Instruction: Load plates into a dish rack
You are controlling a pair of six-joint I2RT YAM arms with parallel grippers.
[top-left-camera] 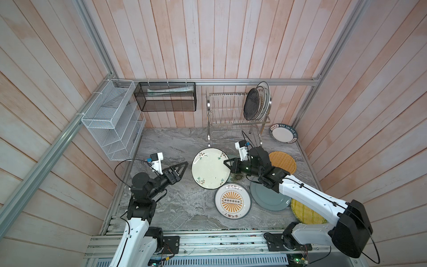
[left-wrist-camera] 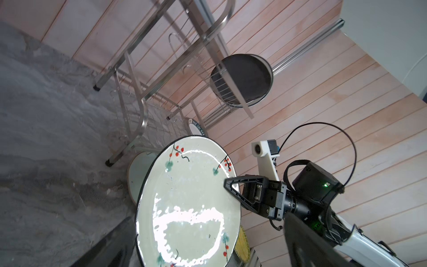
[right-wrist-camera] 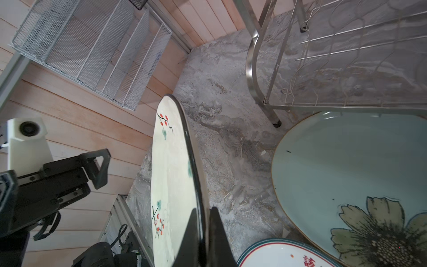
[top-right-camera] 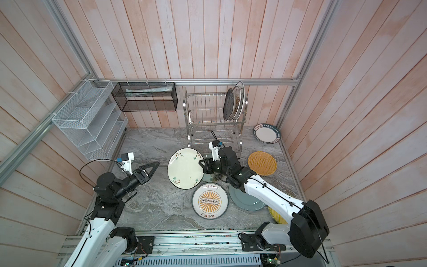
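A cream plate with a floral rim [top-left-camera: 209, 169] is held up before the dish rack [top-left-camera: 227, 116] by my right gripper [top-left-camera: 227, 162], shut on its right edge; the right wrist view shows it nearly edge-on. My left gripper [top-left-camera: 181, 168] stands open to the plate's left, apart from it, with nothing between its fingers. Several plates [top-left-camera: 251, 104] stand upright at the rack's right end; its left slots are empty. A white plate with an orange sunburst [top-left-camera: 232, 200], a grey-blue plate [top-left-camera: 270, 199] and a pale flower plate [right-wrist-camera: 329, 160] lie on the counter.
A woven orange mat [top-left-camera: 282, 162], a yellow item [top-left-camera: 307, 212] and a small rimmed plate [top-left-camera: 283, 133] lie at the right. White wire shelves [top-left-camera: 106, 120] and a black basket [top-left-camera: 164, 102] hang on the walls. The counter's left part is clear.
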